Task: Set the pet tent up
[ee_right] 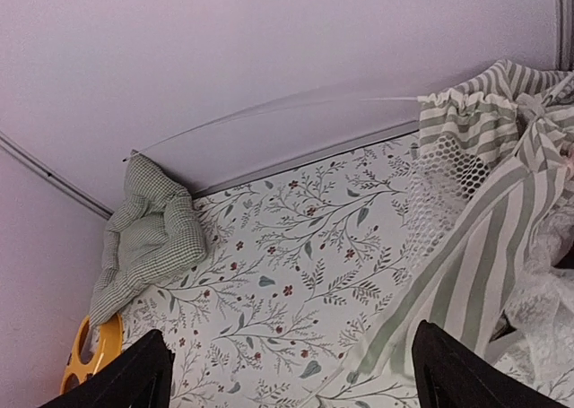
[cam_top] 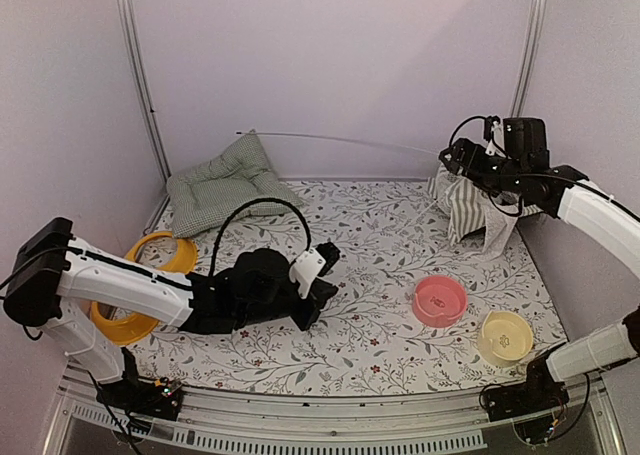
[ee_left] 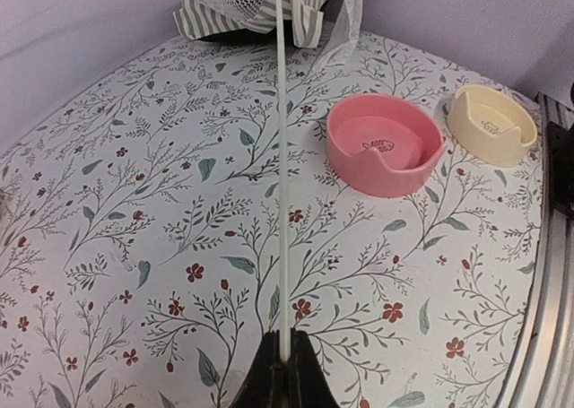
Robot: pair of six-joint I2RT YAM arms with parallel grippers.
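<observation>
The pet tent is a grey-and-white striped cloth with sheer mesh, bunched at the back right [cam_top: 468, 211], and it fills the right side of the right wrist view [ee_right: 489, 269]. A long thin pole [cam_top: 335, 138] sticks out of it leftward along the back wall. A second white pole [ee_left: 283, 193] runs from the tent [ee_left: 256, 9] down to my left gripper, which is shut on its end. My left gripper [cam_top: 318, 300] hangs over the mat's middle. Above the tent's left part, my right gripper is open, with nothing held between its fingers.
A grey checked cushion [cam_top: 225, 183] lies back left, with yellow ring-shaped pieces [cam_top: 180, 257] in front of it, partly behind the left arm. A pink bowl [cam_top: 440, 301] and a cream bowl [cam_top: 505, 338] sit front right. The patterned mat's centre is clear.
</observation>
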